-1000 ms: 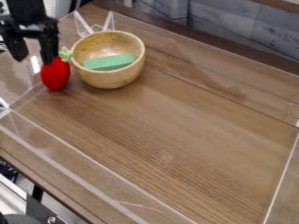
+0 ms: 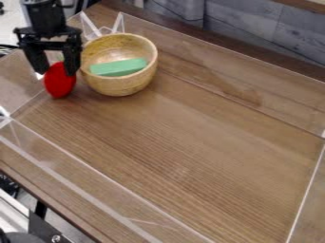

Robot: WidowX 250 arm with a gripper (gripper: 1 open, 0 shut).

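Observation:
A red, rounded object (image 2: pixel 59 82) lies on the wooden table at the left. My dark gripper (image 2: pixel 48 59) is just above and behind it, fingers spread open; whether they touch it is unclear. To the right sits a wooden bowl (image 2: pixel 127 79) with a green block (image 2: pixel 120 67) inside.
The wooden table (image 2: pixel 191 161) is otherwise clear across the middle, front and right. White lines or wires show near the back left and along the left side.
My gripper has shifted slightly right and lower than a second ago, now closer over the red object. The red object and bowl look essentially unmoved.

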